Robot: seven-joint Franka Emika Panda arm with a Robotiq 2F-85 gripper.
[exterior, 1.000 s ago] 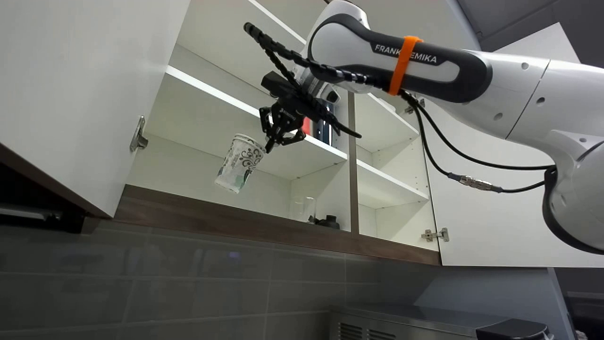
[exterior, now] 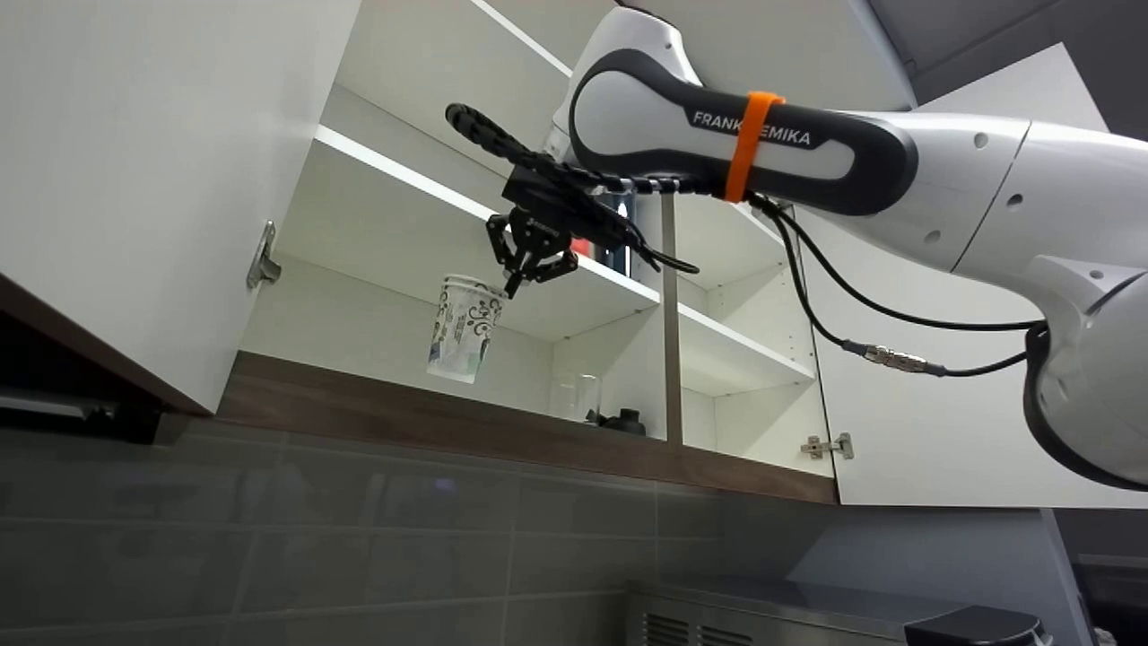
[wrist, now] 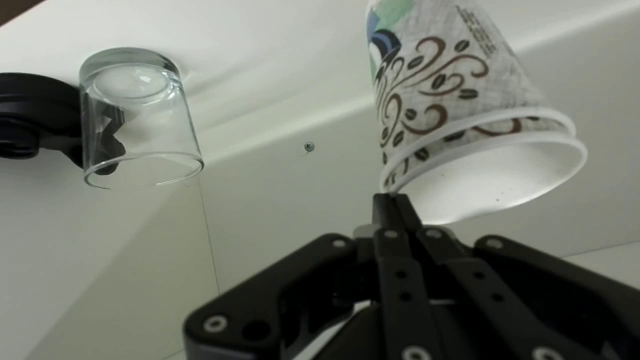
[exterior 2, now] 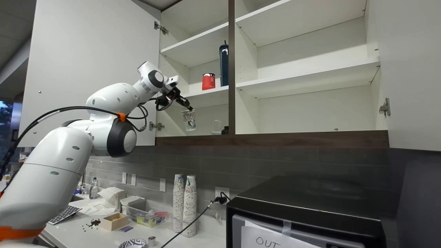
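Two nested paper cups [exterior: 465,329] with a brown swirl print hang by the rim from my gripper [exterior: 511,289], in front of the cabinet's lower left compartment. In the wrist view the fingertips [wrist: 387,207] are closed at the near edge of the white rims, and the cups [wrist: 447,90] open toward the camera. Exterior view 2 has the cups [exterior 2: 189,120] nearly upright above the cabinet floor, below the gripper [exterior 2: 191,109]. Their bases are clear of any surface in exterior view 1.
A clear glass [wrist: 138,120] stands on the cabinet floor beside a black object [wrist: 36,114]. The shelf above holds a red tumbler [exterior 2: 208,81] and a dark tall bottle [exterior 2: 224,65]. Stacks of cups [exterior 2: 190,206] stand on the counter. An open door [exterior: 161,161] borders the left side.
The cups have swung from a clear tilt to nearly upright and sit slightly lower and to the right in exterior view 1. The gripper has turned and dropped a little with them.
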